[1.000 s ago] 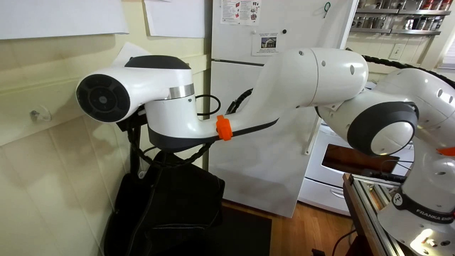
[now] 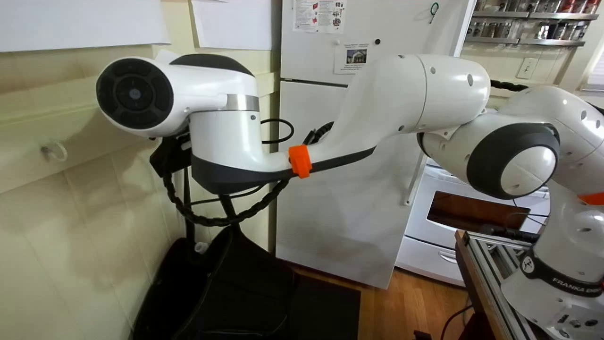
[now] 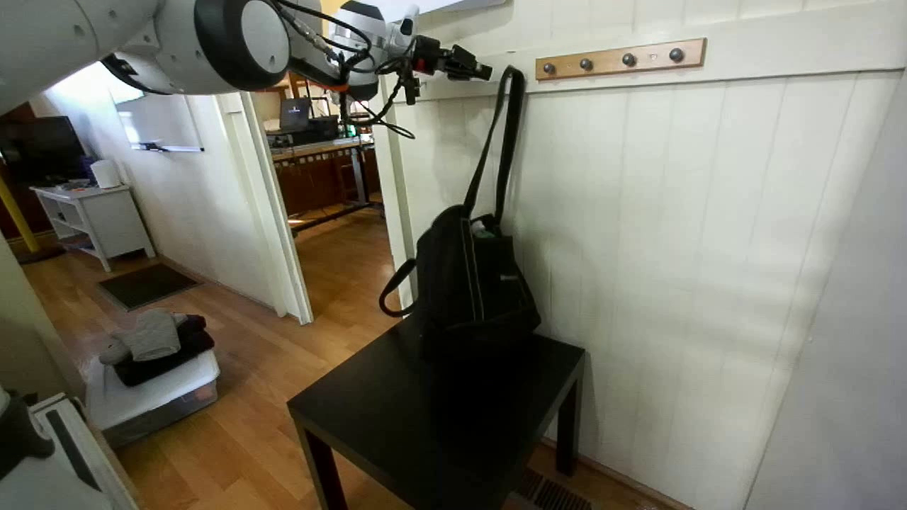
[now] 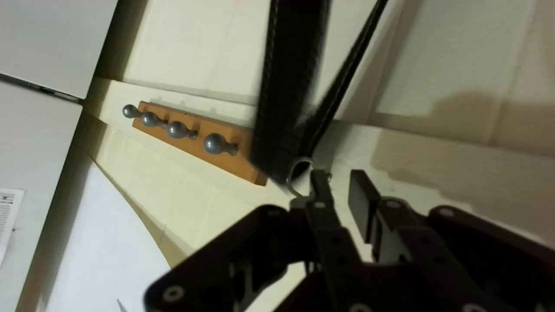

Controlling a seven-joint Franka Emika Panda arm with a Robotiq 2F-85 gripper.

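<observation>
A black bag (image 3: 476,280) stands on the black side table, its strap (image 3: 514,119) running up the wall in a tall loop. My gripper (image 3: 482,71) is beside the top of that loop, at the wall. In the wrist view, the fingers of my gripper are part open, with pale wall showing between them. Close to the left finger is a thin metal wall hook (image 4: 300,176), and the strap's blurred upper bend (image 4: 283,151) lies just behind it. Whether the strap hangs on a hook there cannot be told. Exterior view 1 hides the fingers behind the arm.
A wooden rack with several round pegs (image 3: 621,59) is fixed to the wall right of the strap. Another small wall hook (image 2: 54,151) shows left of the arm. The refrigerator (image 2: 339,187) stands behind the arm. The front of the side table (image 3: 408,433) is clear.
The arm has risen slightly, its wrist end shifting a little left. Below it, the bag has changed shape and position, and more of its strap shows.
</observation>
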